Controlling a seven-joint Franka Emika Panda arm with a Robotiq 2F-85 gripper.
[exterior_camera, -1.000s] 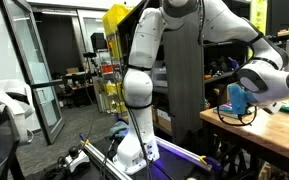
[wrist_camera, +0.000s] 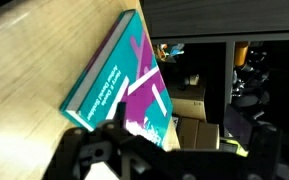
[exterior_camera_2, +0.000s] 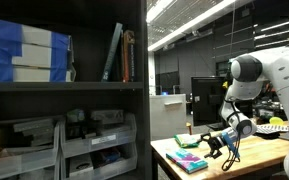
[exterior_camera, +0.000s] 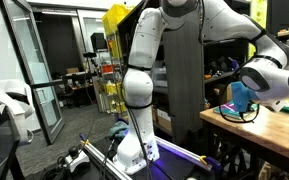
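A hardback book (wrist_camera: 124,85) with a teal, purple and white cover lies flat on the wooden table (wrist_camera: 24,80) in the wrist view, its page edges toward the left. Dark gripper parts stand at the bottom of that view, with the fingers open and the book's near end partly hidden behind them. Exterior view 2 has the gripper (exterior_camera_2: 216,150) low over the table, just right of the book (exterior_camera_2: 189,161). Whether it touches the book cannot be told. Nothing shows held.
Beyond the table edge, the wrist view has cardboard boxes (wrist_camera: 189,104) and a dark shelf (wrist_camera: 204,20). A green item (exterior_camera_2: 185,140) lies behind the book in exterior view 2. Bare tabletop (wrist_camera: 19,140) shows at the wrist view's left.
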